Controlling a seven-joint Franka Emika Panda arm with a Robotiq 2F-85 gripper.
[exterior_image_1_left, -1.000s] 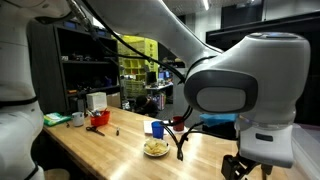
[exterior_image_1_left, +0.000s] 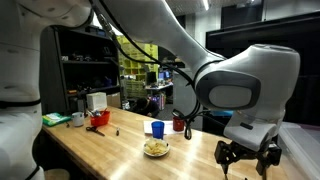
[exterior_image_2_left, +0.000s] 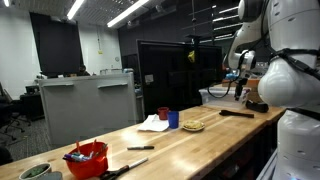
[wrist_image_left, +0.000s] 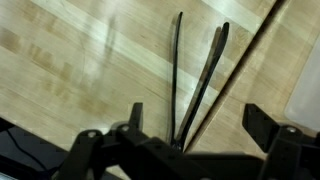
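My gripper stands open in the wrist view, its two dark fingers set wide apart. Below and between them is a slim black utensil (wrist_image_left: 207, 72) with two long prongs, perhaps tongs, on the light wooden table (wrist_image_left: 100, 75). Its near end is lost to sight between the fingers. Nothing is clasped. Exterior view 1 has the gripper (exterior_image_1_left: 246, 158) at the right, pointing down near the tabletop; the utensil cannot be made out clearly there.
A brown strip (wrist_image_left: 250, 57) runs beside the utensil, and a pale translucent object (wrist_image_left: 304, 90) is at the right. A white plate (exterior_image_1_left: 156, 147) of yellowish chips, blue cup (exterior_image_1_left: 158, 129) and red cup (exterior_image_1_left: 179, 122) stand farther off. A red container (exterior_image_2_left: 87, 160) holds several tools.
In exterior view 1 my hand has shifted somewhat left and turned slightly. Its fingers stay apart, and the objects on the table have not visibly moved.
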